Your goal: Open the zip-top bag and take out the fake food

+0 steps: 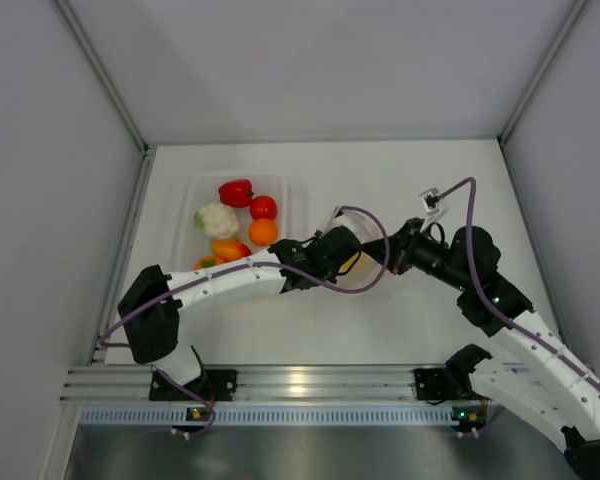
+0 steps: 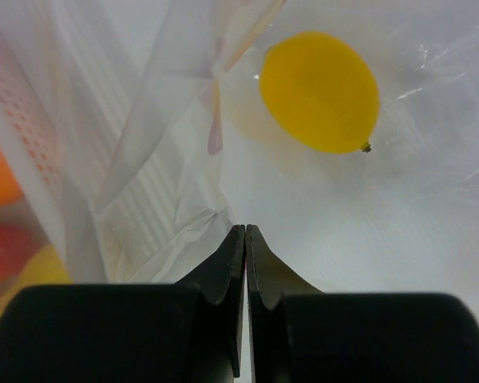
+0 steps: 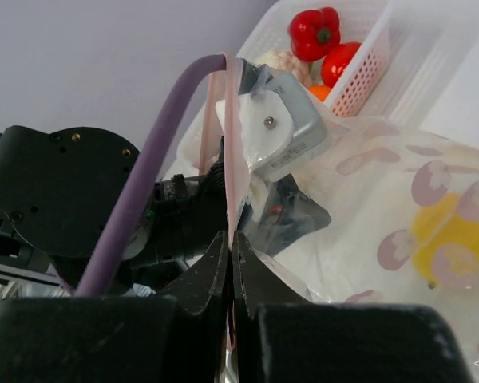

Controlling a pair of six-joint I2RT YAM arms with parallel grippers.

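The clear zip bag with pink spots (image 3: pixel 383 231) holds a yellow fake food, a lemon-like piece (image 2: pixel 318 92), seen through the plastic. My left gripper is at the bag's opening, shut, with plastic folds around it and the yellow piece ahead of it. My right gripper is shut on the right side of the bag, at its pinkish upright edge; plastic is between the fingertips, as the edge runs down into them. In the top view both arms meet over the bag, hiding much of it.
A white basket (image 1: pixel 190 230) on the left holds a red pepper (image 1: pixel 235 193), tomato (image 1: pixel 263 207), orange (image 1: pixel 263 232), cauliflower (image 1: pixel 218 221) and other pieces. The back of the table (image 1: pixel 380 170) is clear, as is the front strip.
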